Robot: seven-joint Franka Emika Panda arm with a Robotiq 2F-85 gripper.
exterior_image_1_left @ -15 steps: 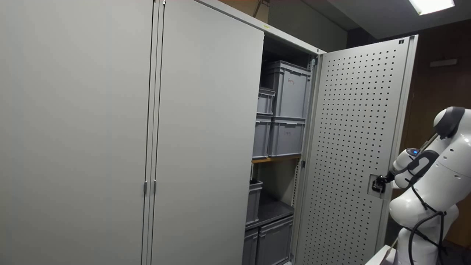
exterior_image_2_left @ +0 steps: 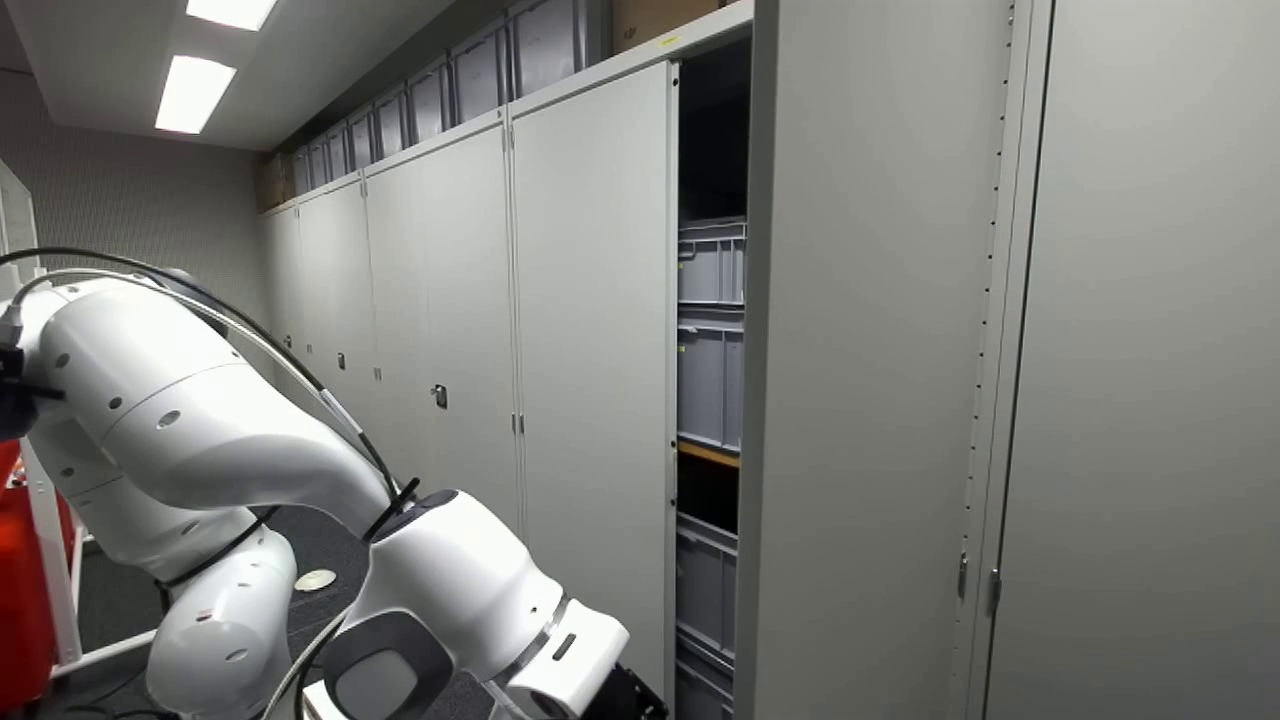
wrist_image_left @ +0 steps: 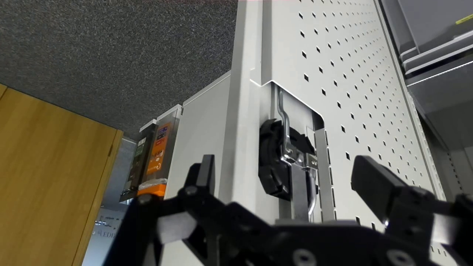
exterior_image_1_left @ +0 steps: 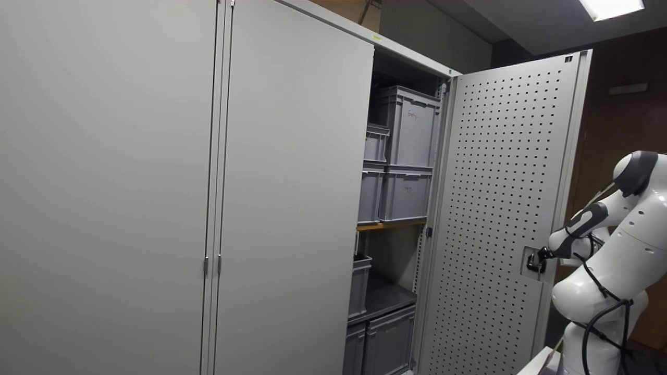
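The grey cabinet door point(exterior_image_1_left: 494, 187) stands swung open, its perforated inner face showing in exterior view 1. In a cutout near its free edge sits a black latch mechanism point(wrist_image_left: 283, 159) with metal rods. My gripper is open, its two black fingers point(wrist_image_left: 206, 173) wide apart. One finger appears on the outer side of the door's edge and the other over the perforated side, with the latch seen between them. Whether either finger touches the door is unclear. In exterior view 2 the gripper point(exterior_image_2_left: 645, 698) is cut off by the bottom border.
Inside the cabinet, grey bins point(exterior_image_1_left: 409, 134) are stacked on shelves. The neighbouring door point(exterior_image_1_left: 294, 187) is closed. Behind the open door, the wrist view shows dark carpet point(wrist_image_left: 115, 57), a wooden panel point(wrist_image_left: 48, 177) and orange-labelled boxes point(wrist_image_left: 157, 150).
My wrist has turned and tilted, and the blue light on it no longer shows in exterior view 1. The gripper stays beside the latch; the door looks unmoved.
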